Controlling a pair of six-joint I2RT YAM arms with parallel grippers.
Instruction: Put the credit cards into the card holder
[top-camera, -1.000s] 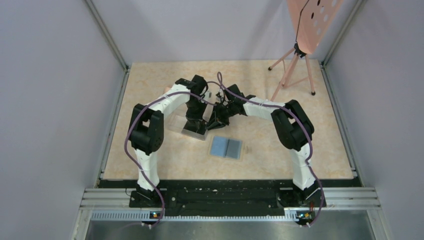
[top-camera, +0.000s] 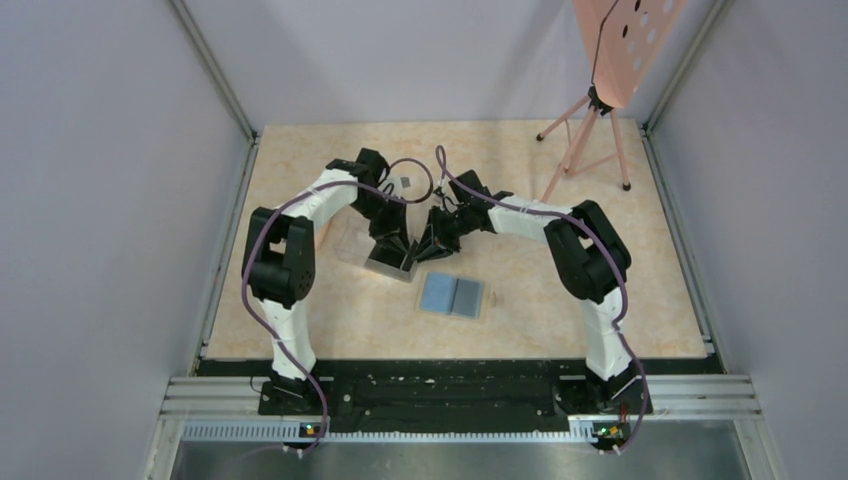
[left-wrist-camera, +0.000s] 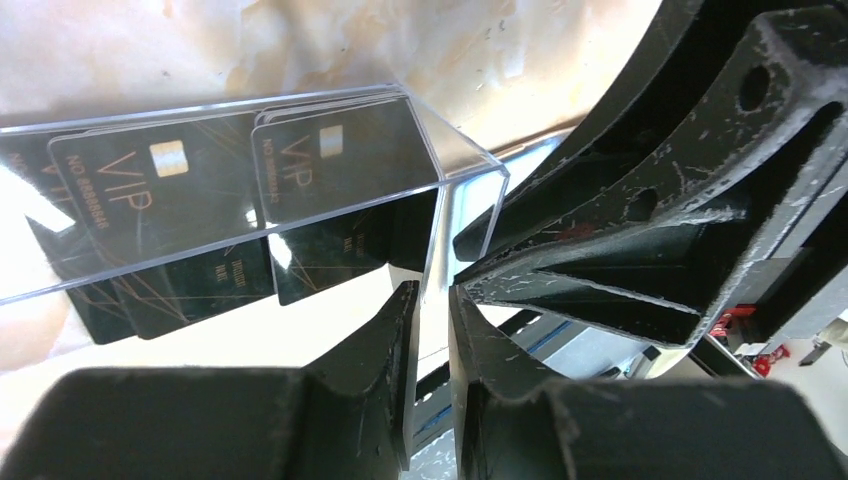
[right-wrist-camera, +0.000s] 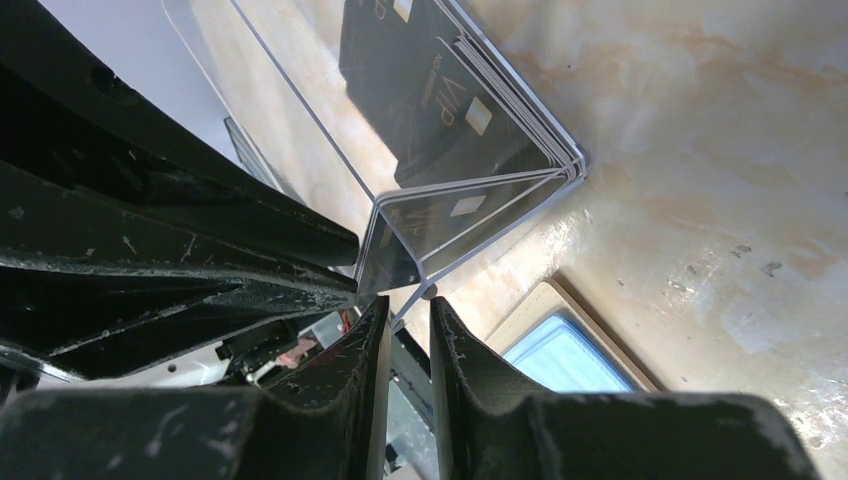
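Note:
Black "VIP" credit cards (left-wrist-camera: 215, 180) lie in overlapping stacks in a clear box (top-camera: 382, 272), beneath my left gripper in the top view. At the box's right end, my left gripper is open a narrow gap, with no card seen between its fingertips. From the other side, my right gripper stands slightly open at the box's near corner; the clear wall runs by its fingertips, and whether they touch it I cannot tell. The two grippers are close together. The blue-and-grey card holder (top-camera: 451, 296) lies open in front of the box.
A pink tripod stand (top-camera: 585, 140) occupies the back right of the table. Dark cables loop over both arms. Clear tabletop extends to the right and in front of the holder.
My left arm has shifted leftward and its wrist has tilted, its fingers now pointing toward the box's right end. The right arm has barely moved. Box and card holder look unmoved.

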